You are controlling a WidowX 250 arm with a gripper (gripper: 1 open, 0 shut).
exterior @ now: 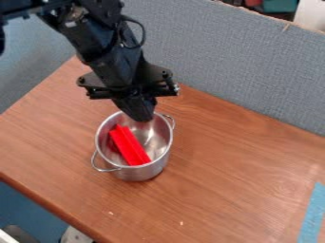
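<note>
A steel pot [155, 165] with two side handles stands on the wooden table, a red block-like object [131, 147] lying inside it. My black gripper [139, 113] hangs over the back part of the pot, above the red object, its tip pointing down. It looks shut, with nothing visible between its fingers, though the fingertips are small and dark in this view.
The wooden table [241, 180] is clear to the right and front of the pot, with a strip of blue tape [313, 209] at its right edge. A grey padded wall [241, 66] runs along the back.
</note>
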